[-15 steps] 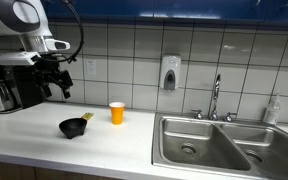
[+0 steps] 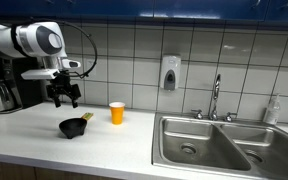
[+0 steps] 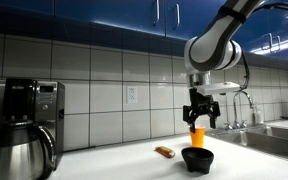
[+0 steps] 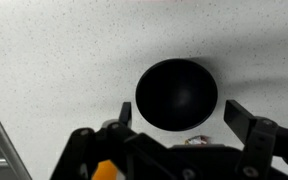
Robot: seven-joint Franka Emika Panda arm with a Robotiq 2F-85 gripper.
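A black bowl (image 2: 73, 127) rests on the white counter, and its dark round inside (image 4: 177, 95) fills the middle of the wrist view. Above and slightly behind it in exterior view 1 hangs my gripper (image 2: 65, 101), clear of the bowl. In the wrist view the fingers (image 4: 242, 117) are spread wide to either side, with nothing held between them. An orange cup (image 2: 117, 113) stands upright to the right of the bowl. Between them, farther back, lies a small yellow-orange item (image 2: 87, 116), too small to name for certain.
The double steel sink (image 2: 189, 145) and faucet (image 2: 216, 98) take up the right side. A coffee maker (image 3: 26, 130) stands at the left. A soap dispenser (image 2: 170, 72) hangs on the tiled wall. Bare counter (image 2: 119, 148) lies in front of the cup.
My arm has swung to the right and its gripper has come toward the bowl's side, dropping somewhat. The bowl and cup have not moved.
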